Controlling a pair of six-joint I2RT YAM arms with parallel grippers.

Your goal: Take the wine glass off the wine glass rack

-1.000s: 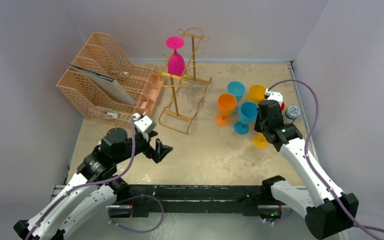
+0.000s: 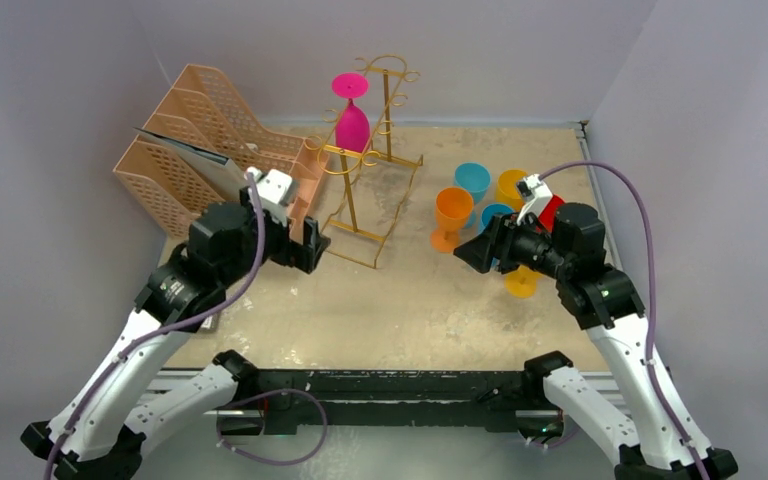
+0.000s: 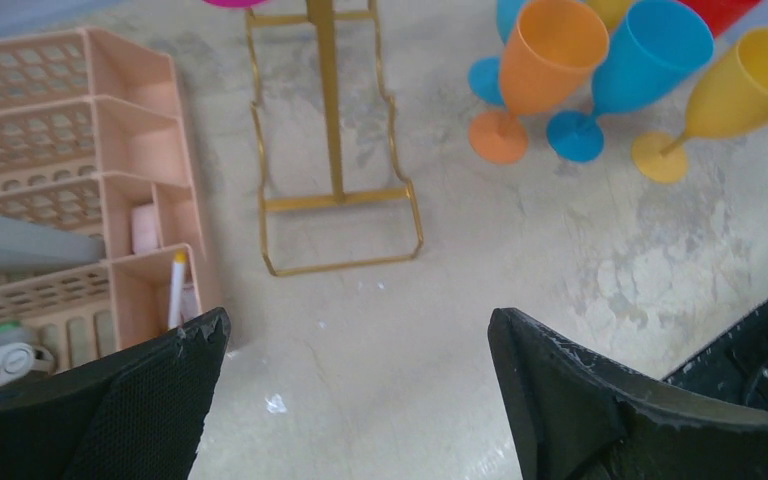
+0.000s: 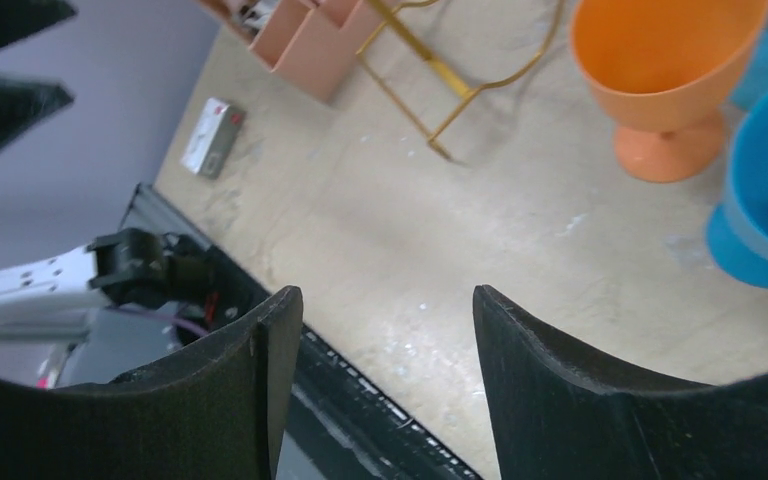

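Upside down on the gold wire rack [image 2: 350, 200] hangs a pink wine glass [image 2: 353, 128], its base up; only its pink edge [image 3: 235, 2] shows at the top of the left wrist view. My left gripper [image 2: 312, 245] is open and empty, in front of the rack's left foot, lower than the glass in the top view. Over on the right, my right gripper [image 2: 479, 262] hangs in front of the standing glasses. Its fingers [image 4: 278, 350] are apart with nothing between them.
Several glasses stand upright at the right: an orange one [image 2: 453, 207], blue ones [image 2: 473, 178] and yellow ones [image 2: 510, 186], with a red one [image 2: 552, 212] partly hidden. A peach organizer [image 2: 222, 130] fills the left back. The table's front middle is clear.
My left gripper has moved up toward the rack in the top view. The right gripper has swung left, now covering part of a blue glass. The pink glass has stayed put.
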